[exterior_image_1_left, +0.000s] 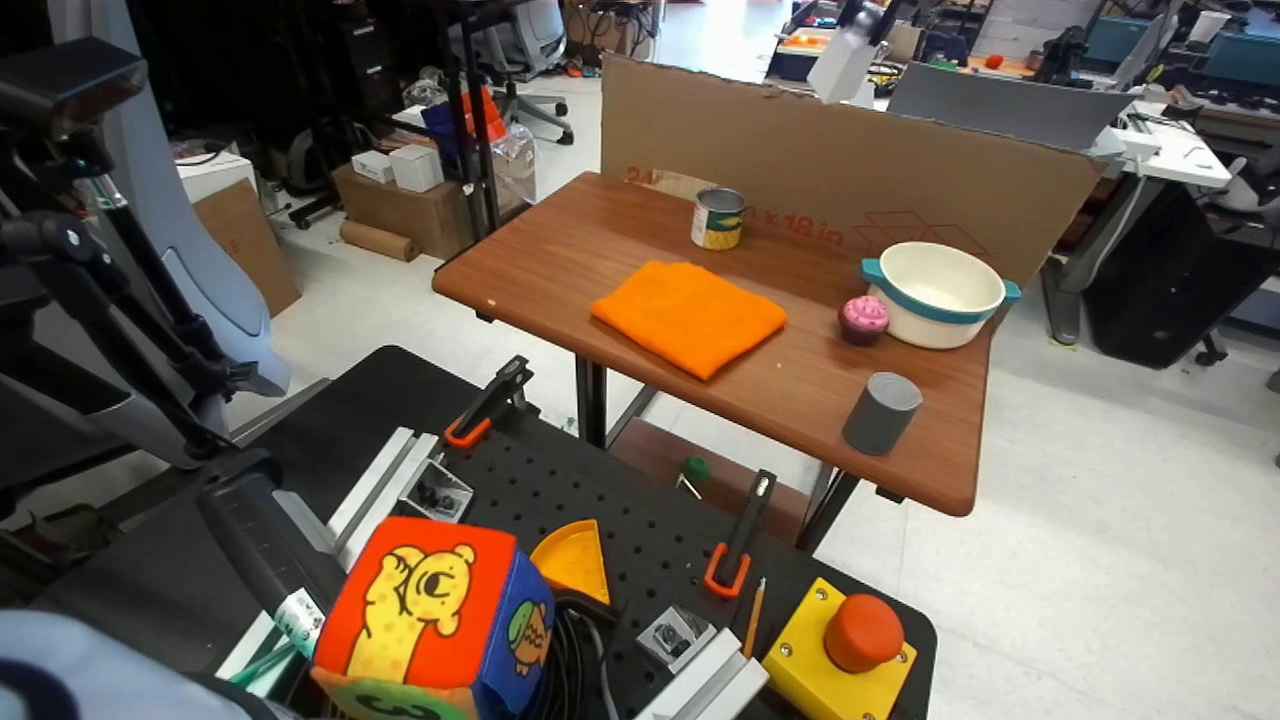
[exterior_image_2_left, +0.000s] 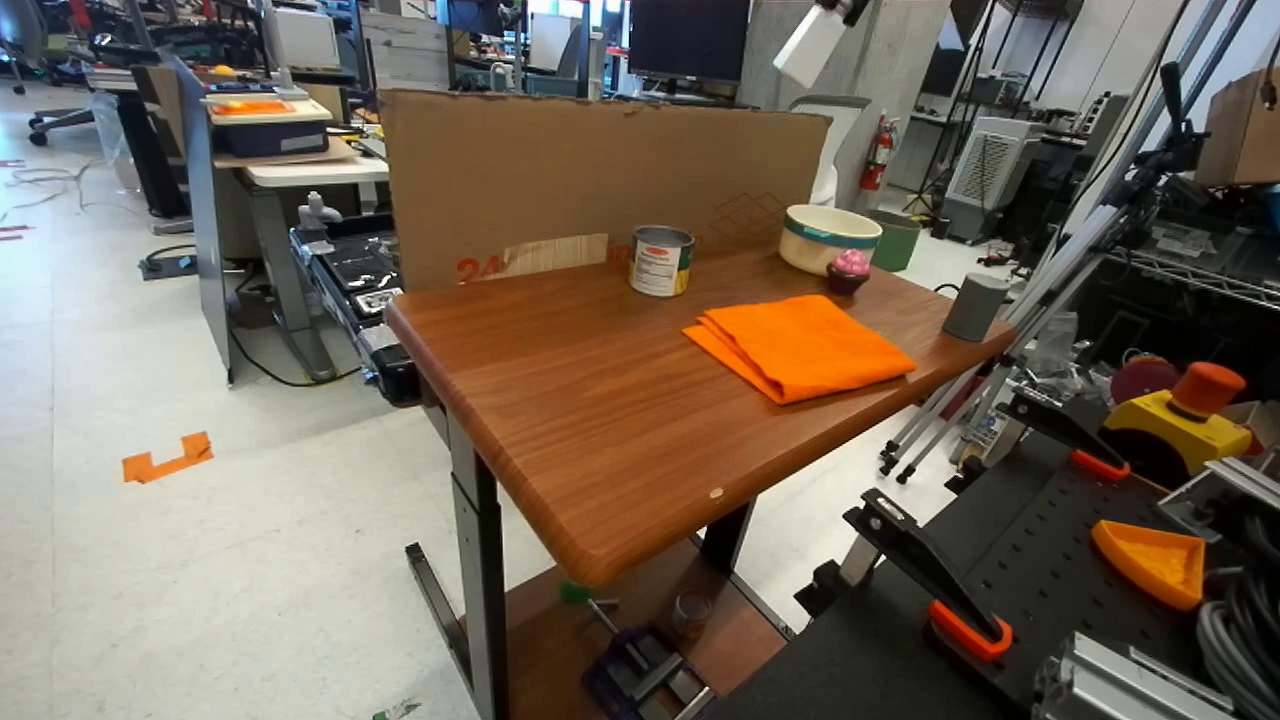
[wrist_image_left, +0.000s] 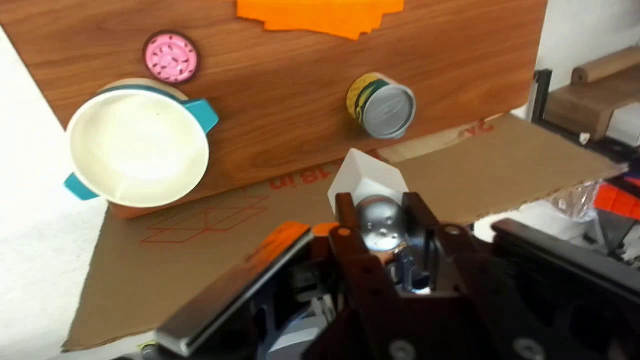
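Observation:
A white, square-sided shaker (wrist_image_left: 366, 174) with a round metal cap (wrist_image_left: 382, 223) is held up in the wrist view. My gripper is shut on its capped end, one dark finger on either side. In exterior view 1 the shaker (exterior_image_1_left: 843, 62) hangs tilted at the top edge, high above the cardboard. Exterior view 2 also has the shaker (exterior_image_2_left: 810, 46) near its top edge, above the back right of the table. Most of the gripper lies outside both exterior views.
On the table (exterior_image_1_left: 540, 252) are a folded orange cloth (exterior_image_1_left: 690, 318), a tin can (exterior_image_1_left: 719, 220), a pink-topped cupcake (exterior_image_1_left: 864, 319), a cream pot (exterior_image_1_left: 942, 282) with teal handles, and a grey cylinder (exterior_image_1_left: 883, 414). A cardboard wall (exterior_image_1_left: 792, 162) stands along the back edge.

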